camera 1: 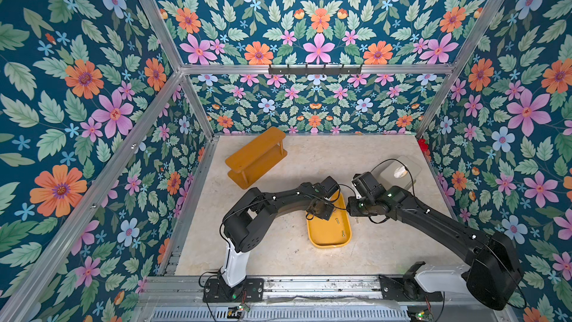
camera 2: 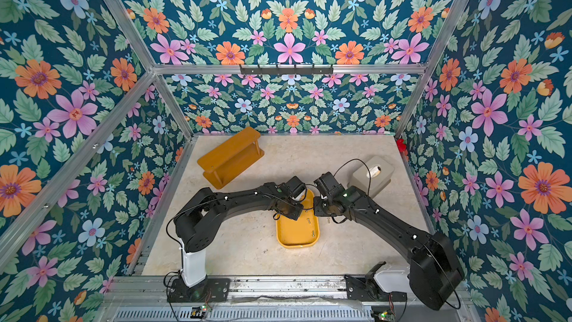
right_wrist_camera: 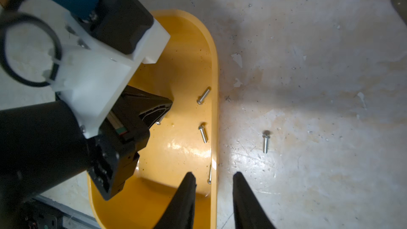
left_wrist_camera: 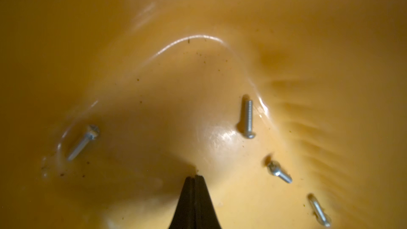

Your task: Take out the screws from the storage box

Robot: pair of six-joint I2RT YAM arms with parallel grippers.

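The yellow storage box [camera 1: 329,242] lies mid-table under both arms. My left gripper is inside it, fingers shut, with nothing showing between the tips. In the left wrist view, one screw [left_wrist_camera: 83,142] rests at the left of the floor; others lie to the right: an upright-pointing screw [left_wrist_camera: 248,118], a slanted screw [left_wrist_camera: 279,172] and a lower screw [left_wrist_camera: 319,210]. My right gripper hangs open over the box's right rim, nothing between its fingers. One screw [right_wrist_camera: 265,142] sits on the table, outside the box.
An orange-brown shelf [camera 1: 256,158] stands at the back left. A pale translucent container [camera 2: 372,177] with a white item is at the back right, behind my right arm. The two grippers are close together over the box. The front of the table is clear.
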